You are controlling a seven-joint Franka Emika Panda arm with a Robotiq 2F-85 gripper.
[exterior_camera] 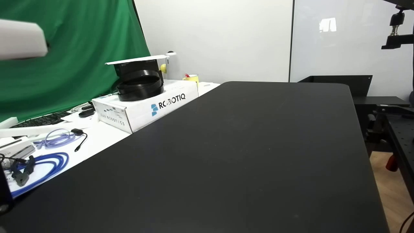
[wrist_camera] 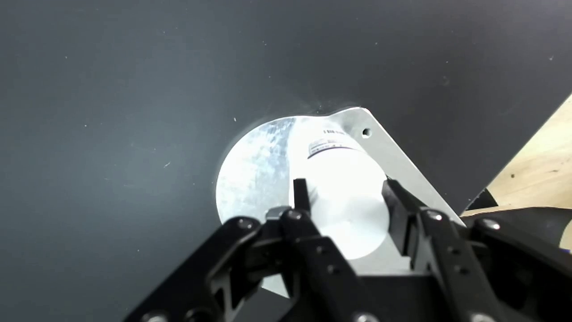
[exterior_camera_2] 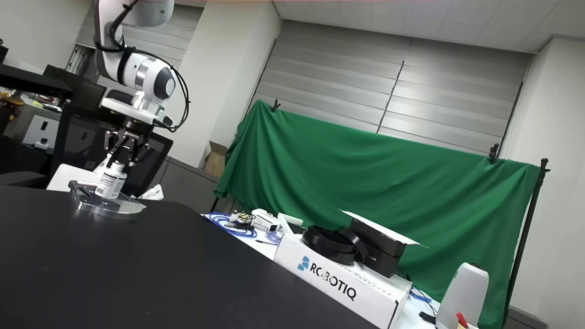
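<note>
A white bottle point(wrist_camera: 343, 182) with a printed label stands between the black fingers of my gripper in the wrist view; the fingers touch its cap on both sides. In exterior view 2 the bottle point(exterior_camera_2: 110, 182) is upright, slightly tilted in the picture, over a metal plate point(exterior_camera_2: 104, 206) with one rounded end. My gripper point(exterior_camera_2: 124, 159) reaches down to it from above. Seen from the wrist, the plate point(wrist_camera: 252, 166) lies beneath the bottle on the black table. Whether the bottle's base touches the plate is hard to tell. Exterior view 1 leaves out both bottle and fingers.
The black table point(exterior_camera: 233, 155) is otherwise bare. Along its side, a white Robotiq box point(exterior_camera: 163, 103) carries black rings point(exterior_camera: 140, 86), and blue cables point(exterior_camera: 58, 165) lie on a white surface. A chair point(exterior_camera_2: 82, 142) stands behind the arm.
</note>
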